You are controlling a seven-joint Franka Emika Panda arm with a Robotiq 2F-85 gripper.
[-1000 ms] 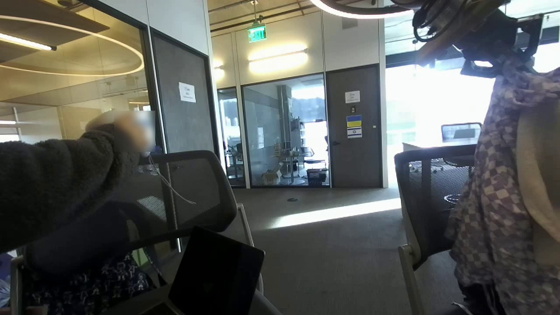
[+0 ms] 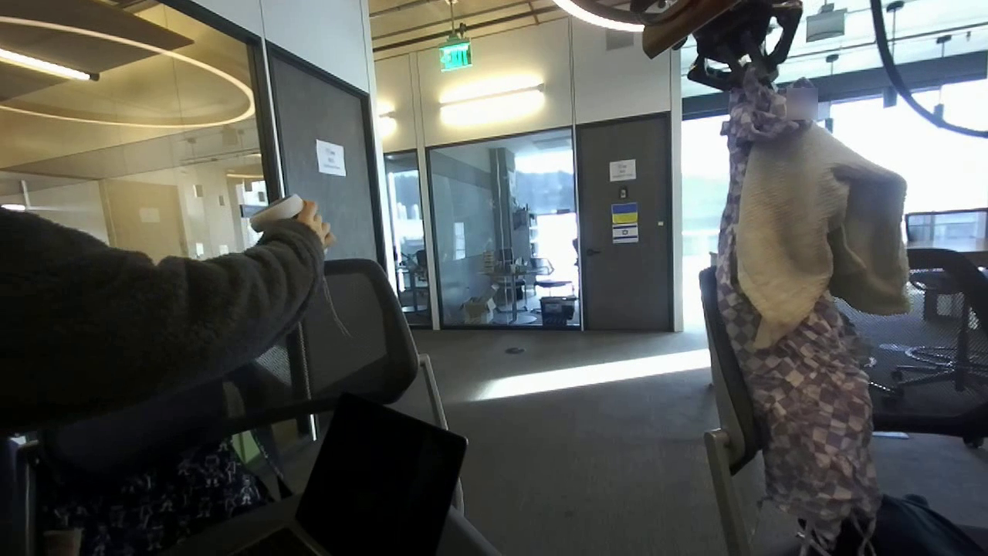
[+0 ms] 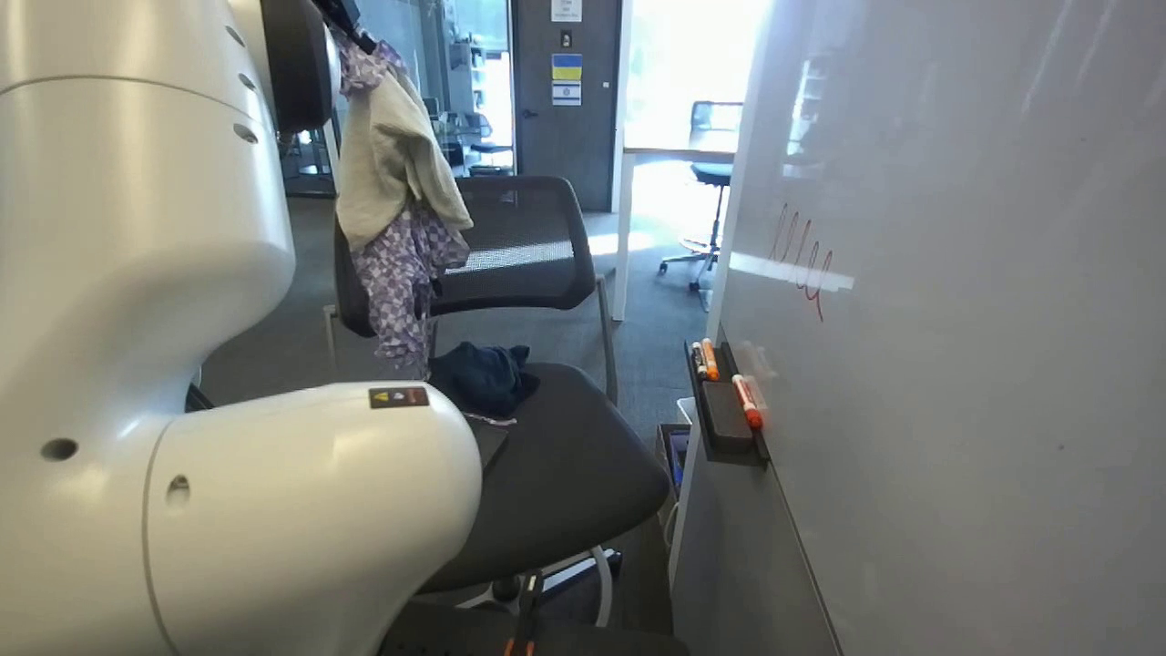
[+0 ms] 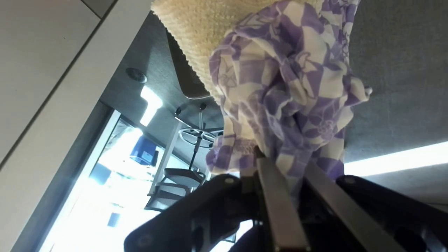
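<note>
High at the right of exterior view 1, my gripper [image 2: 752, 76] is shut on the bunched top of a purple-and-white checked cloth [image 2: 803, 408]. The cloth hangs down in long folds, its lower end above the chair seat. A cream textured cloth [image 2: 787, 213] hangs with it, draped over its upper part; whether the fingers pinch this one too, I cannot tell. In the wrist view the gathered checked fabric [image 4: 289, 84] comes straight out from between the fingers, and the cream cloth [image 4: 197, 29] shows behind it.
A black mesh chair [image 3: 525, 240] stands right behind the hanging cloths, with a dark blue cloth [image 3: 481, 377] on its seat. To the right is a whiteboard [image 3: 962, 328] with a marker tray [image 3: 730, 421]. A person's arm [image 2: 185, 306] reaches in at the left, above a laptop [image 2: 384, 482].
My gripper, with both cloths, has moved left and up in exterior view 1, and looks smaller there. The person's hand has shifted right and now shows a white object.
</note>
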